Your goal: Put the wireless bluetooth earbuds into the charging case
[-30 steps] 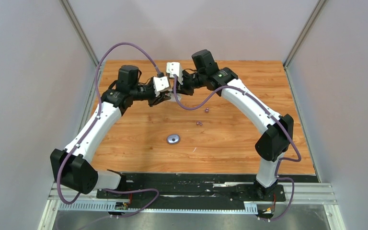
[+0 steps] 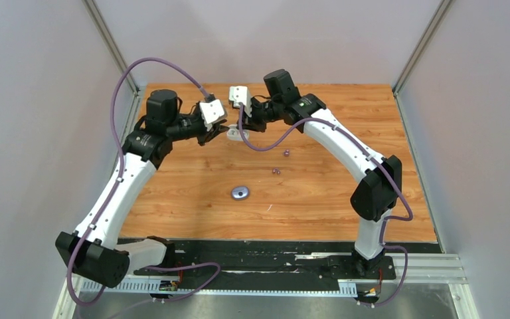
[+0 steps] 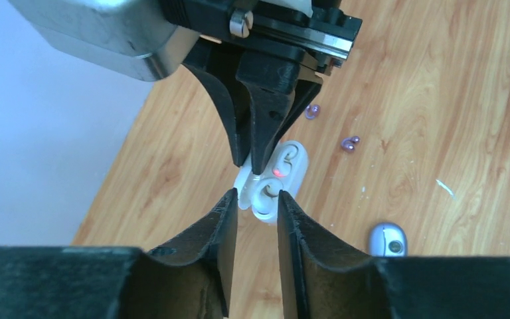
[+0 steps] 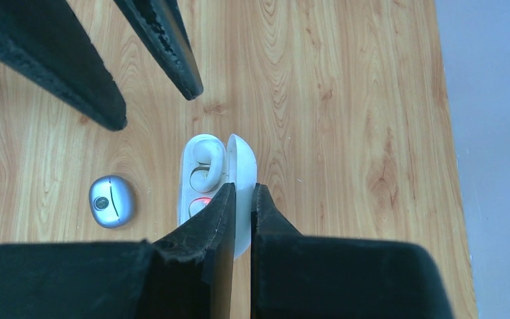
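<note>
The white charging case (image 3: 289,173) is held in the air with its lid open, my right gripper shut on it at the lid side. In the right wrist view a white earbud (image 4: 209,156) sits in the upper slot, and a red light glows in the lower one, partly hidden by the fingers. My left gripper is part open just short of the case, with nothing clearly between its fingertips; its dark fingers also show above the case in the right wrist view. In the top view both grippers are a little apart at the upper middle, with the case showing between them.
A blue-grey oval object (image 2: 240,192) lies on the wooden table (image 2: 332,206) near the centre. Small purple pieces (image 3: 350,143) and a thin white scrap (image 3: 445,187) lie nearby. The table's right and front areas are mostly clear.
My left arm has drawn back left and slightly up from the case over the last second. The right arm has barely moved.
</note>
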